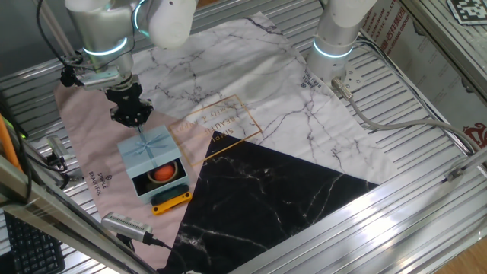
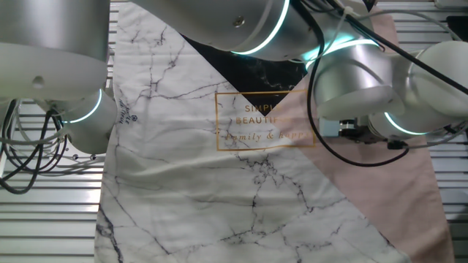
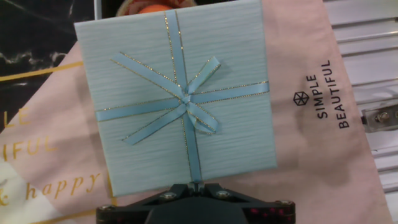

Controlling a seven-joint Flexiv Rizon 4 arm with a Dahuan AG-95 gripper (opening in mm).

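A light blue gift box [image 1: 161, 183] stands on the pink part of the cloth, with its ribboned lid [image 1: 146, 147] covering most of it. The front strip is uncovered, and an orange ball [image 1: 163, 173] shows inside. In the wrist view the lid [image 3: 230, 134] fills the middle, its blue bow [image 3: 188, 99] on top. My gripper is shut, fingertips together at the lid's near edge, by the end of the ribbon. Nothing shows between them; whether they touch the lid is hard to tell. From the second exterior view, the arm hides most of the box.
A yellow tool [image 1: 171, 203] lies against the front of the box. Nearer the front left is a silver device [image 1: 128, 226] with a cable. The black marble [image 1: 251, 202] and white marble [image 1: 221, 68] parts of the cloth are clear.
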